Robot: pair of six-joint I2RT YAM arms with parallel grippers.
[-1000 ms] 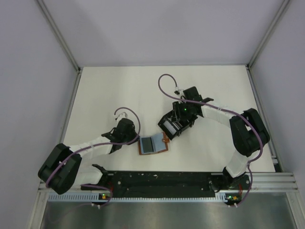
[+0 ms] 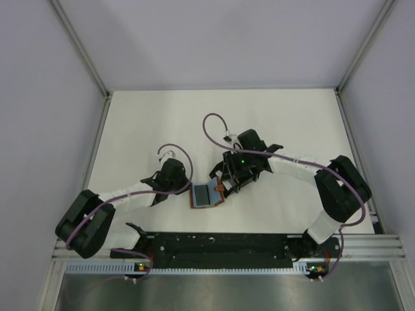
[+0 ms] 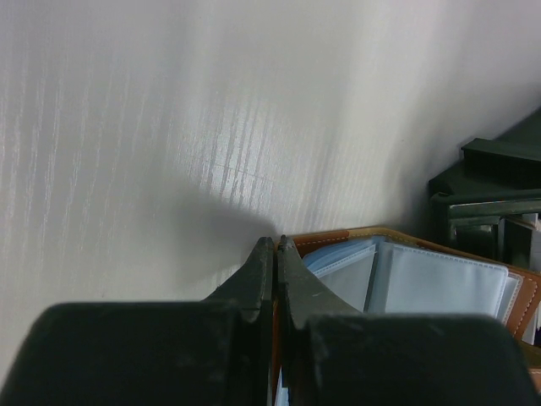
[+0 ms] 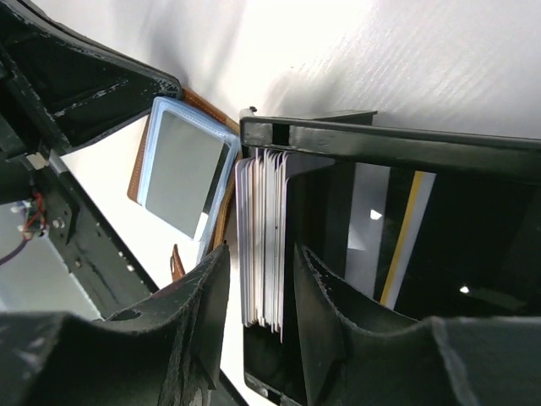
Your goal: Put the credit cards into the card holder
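The brown card holder with pale blue lining lies opened out near the table's front, its right part tilted up. Against its right edge stands a black divided box. A bundle of cards stands on edge in the box's end compartment. My right gripper is open, with its fingertips on either side of the bundle; contact is not clear. At the holder's far left corner, my left gripper is shut, its tips at the brown edge; whether the edge is pinched is hidden.
More cards stand in another compartment of the box. The white table is clear behind and to the right. A black bar runs along the front edge.
My right arm has moved left and toward the front, over the cards' end of the box. The box has shifted left against the holder, whose right part has tilted up. The left arm has barely moved.
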